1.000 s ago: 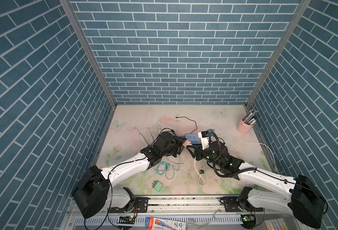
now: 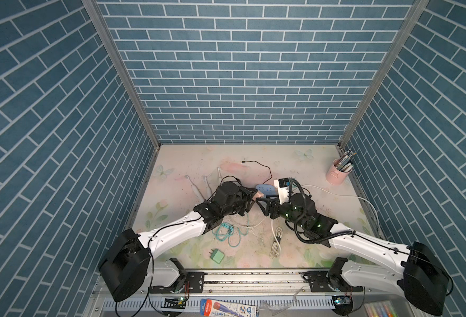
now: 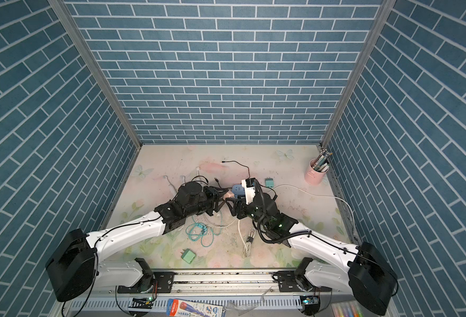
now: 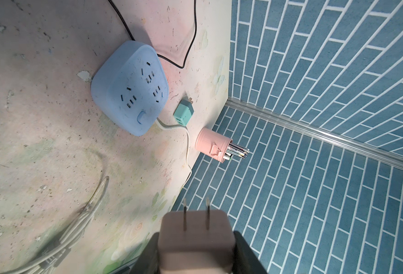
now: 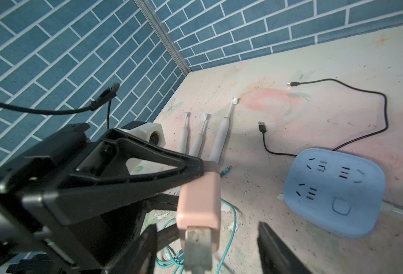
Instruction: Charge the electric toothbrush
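A pink charger block (image 4: 196,244), its two prongs pointing outward, is clamped between the fingers of my left gripper (image 2: 253,196), raised above the table. At the block's near face in the right wrist view sits a metal USB plug (image 5: 198,248); much of its metal shows, and how far it goes in cannot be told. My right gripper is open, its fingers apart on either side of the plug without touching it. A white cable (image 2: 273,228) hangs below the grippers. Three toothbrushes (image 5: 219,137) lie behind my left gripper. The blue power strip (image 5: 333,191) stands beyond, its sockets empty.
A teal cable (image 2: 224,231), a green charger (image 2: 217,256) and a bundled white cord (image 2: 276,244) lie near the front. A teal adapter (image 4: 183,112) is beside the strip. A pink pen cup (image 2: 337,173) stands at back right. A black cable (image 5: 370,91) lies behind the strip.
My right gripper has shifted slightly. The white cable's hanging part swung. My left arm and the charger stayed still.
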